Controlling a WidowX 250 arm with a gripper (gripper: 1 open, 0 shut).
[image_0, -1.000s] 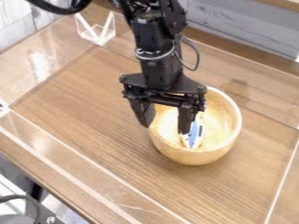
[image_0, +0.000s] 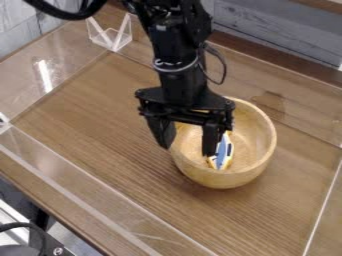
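My black gripper (image_0: 193, 134) hangs over a round tan wooden bowl (image_0: 250, 170), its two fingers spread open, one near the bowl's left rim and the other toward the right inside. A small white and blue item (image_0: 221, 153) lies in the bowl, partly hidden by the right finger.
Bare wooden table (image_0: 80, 140) fills the left and front. A clear wire or plastic rack (image_0: 111, 30) stands at the back left. A ledge (image_0: 281, 25) runs along the back right. A black cable curves at the bottom left.
The arm and gripper have shifted very slightly over the bowl; the bowl and the item in it look nearly unchanged.
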